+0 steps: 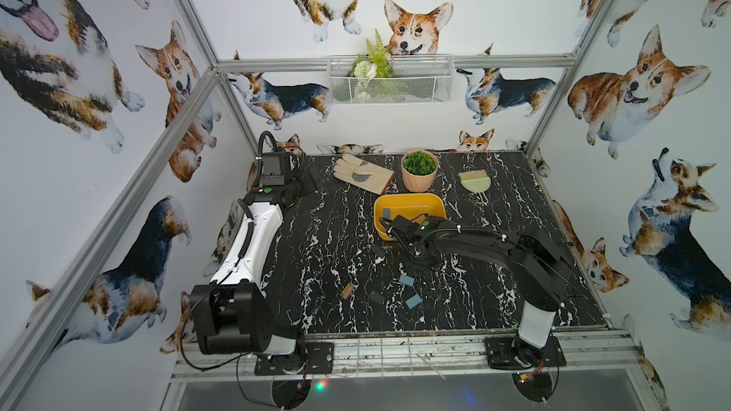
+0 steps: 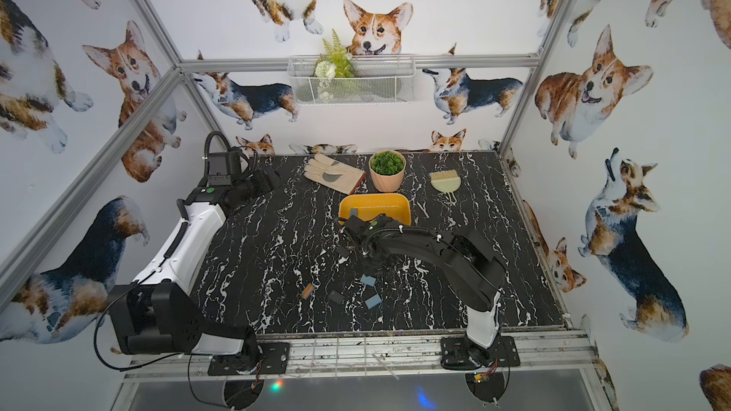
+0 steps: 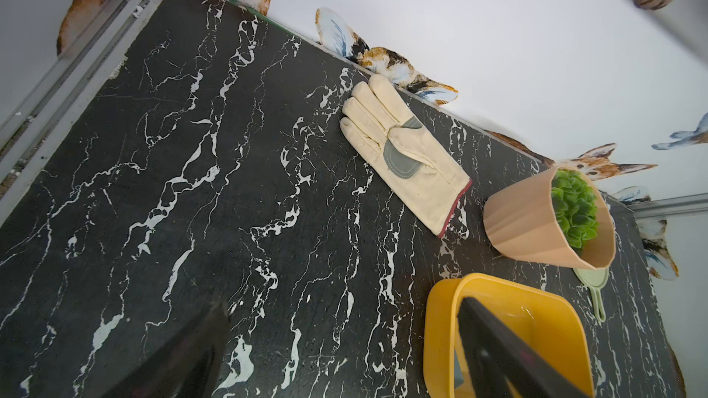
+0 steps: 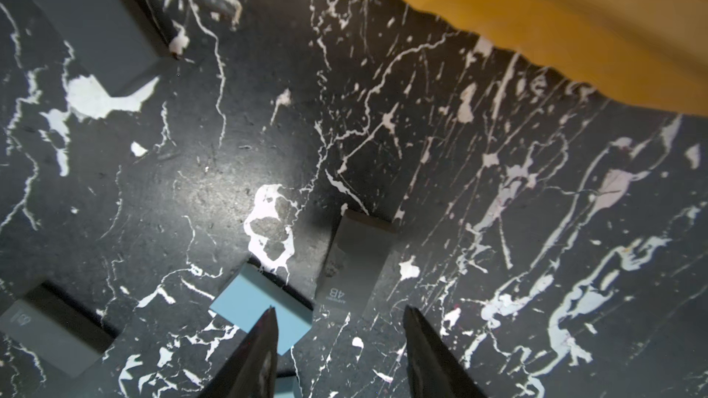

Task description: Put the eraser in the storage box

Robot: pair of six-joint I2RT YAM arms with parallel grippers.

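Several small blocks lie on the black table: grey, marked 4B, light blue and orange. The yellow box holds at least one grey-blue piece. My right gripper is over the table just in front of the box, its fingers apart around empty space, pointing down near the grey 4B block and a blue one. My left gripper is at the table's left, open and empty, facing the back edge.
Behind the box stand a potted plant, a single glove and a pale green brush. A wire basket hangs on the back wall. The left part of the table is clear.
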